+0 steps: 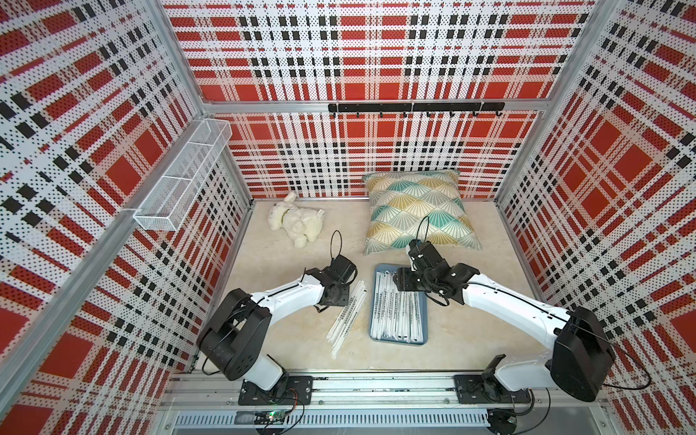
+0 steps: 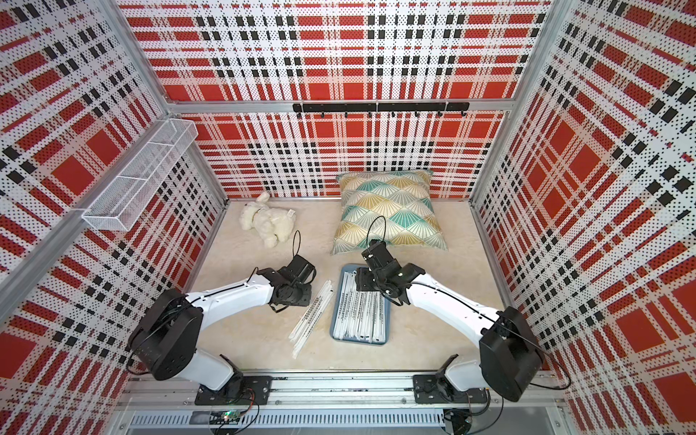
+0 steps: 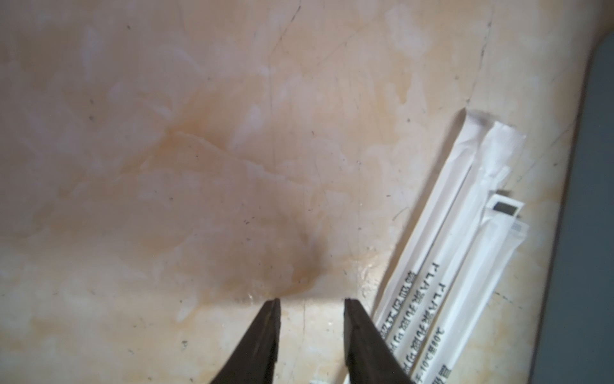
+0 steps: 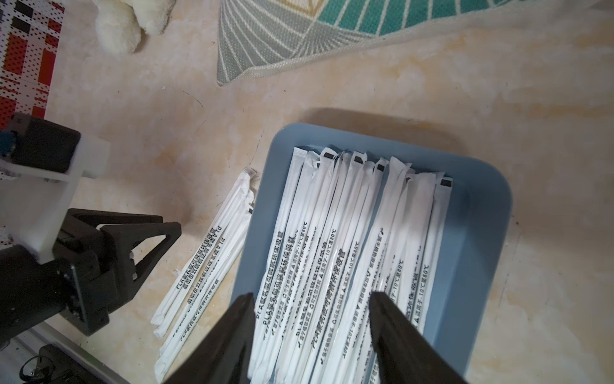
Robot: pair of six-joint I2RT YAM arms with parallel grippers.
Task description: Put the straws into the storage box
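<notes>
A blue-grey storage box [image 4: 476, 256] in the right wrist view holds a row of paper-wrapped white straws [image 4: 332, 256]. Several loose straws [image 3: 447, 256] lie bunched on the tabletop to the left of that box, slanting alongside it. My left gripper hovers just left of these loose straws, its fingers parted and only bare tabletop between them. Over the box is my right gripper, its fingers apart above the boxed straws; nothing looks gripped.
A patterned cushion [image 1: 413, 210] rests behind the box, and a white plush toy [image 1: 297, 221] lies at the back left. Bare tabletop [image 1: 362, 359] shows along the front. A wire basket [image 1: 185, 177] hangs on the left wall.
</notes>
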